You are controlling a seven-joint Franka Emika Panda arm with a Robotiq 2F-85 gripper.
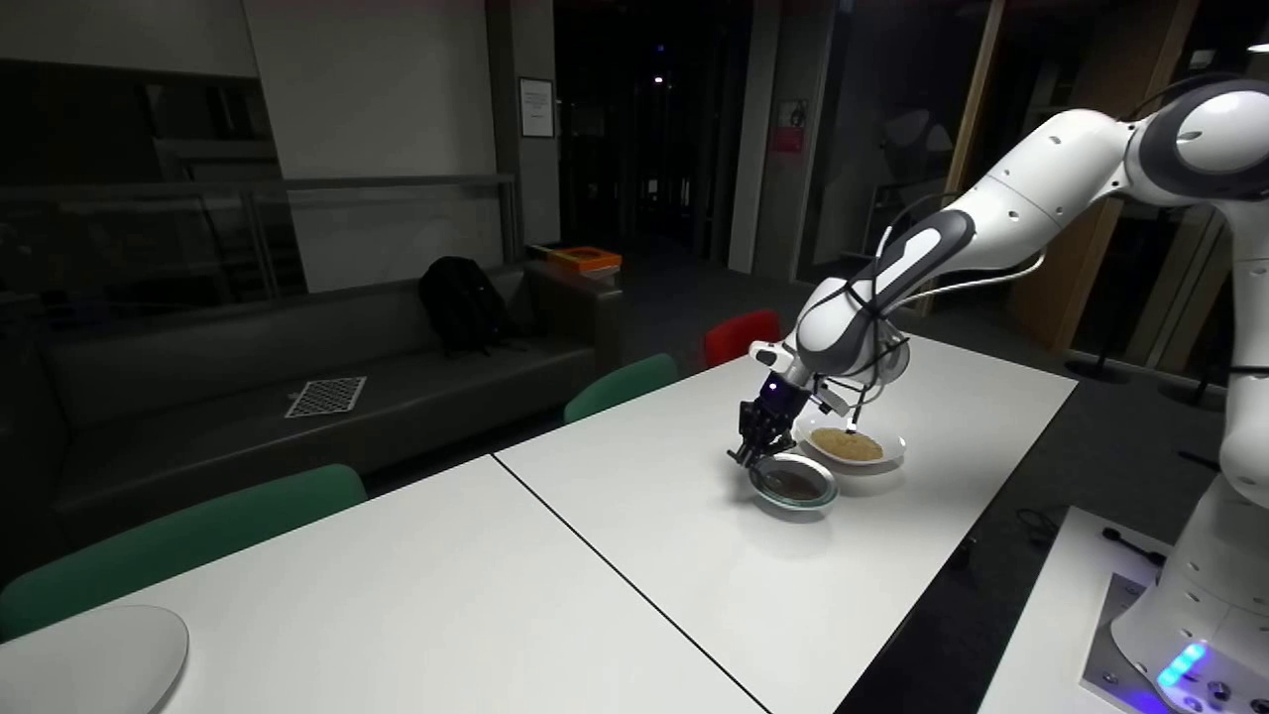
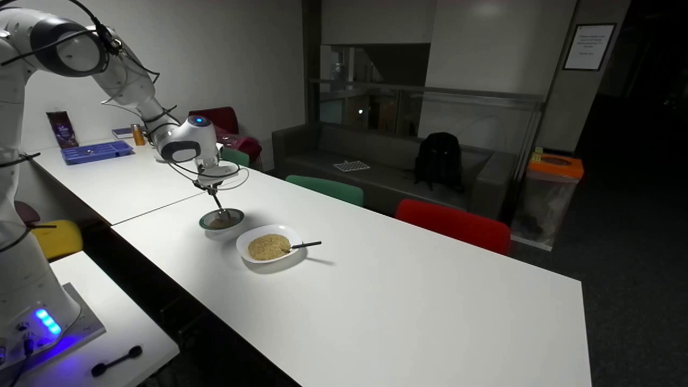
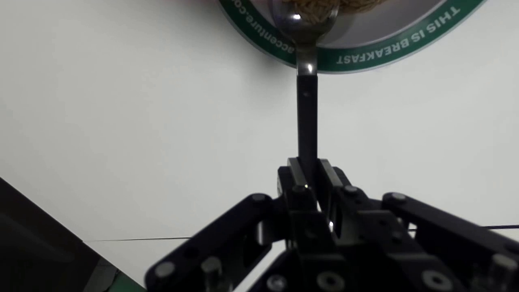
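In the wrist view my gripper is shut on the black handle of a metal spoon [image 3: 307, 104]. The spoon's head lies over the inside of a green-rimmed bowl [image 3: 374, 54], with some brown grains in it. Whether the head touches the grains below cannot be told. From the exterior views, the gripper [image 1: 747, 450] is at the bowl's side, and the bowl [image 2: 213, 222] stands on the white table. Beside it a white dish [image 2: 245, 248] holds a heap of tan grains [image 2: 269, 246], with another dark-handled utensil [image 2: 306, 245] resting in it.
A blue tray [image 2: 97, 152] sits at the table's far end, near an orange-brown jar [image 2: 137, 134]. Chairs, among them a red one [image 2: 451, 226], line the far edge. Wide bare tabletop [image 2: 419, 303] lies beyond the white dish.
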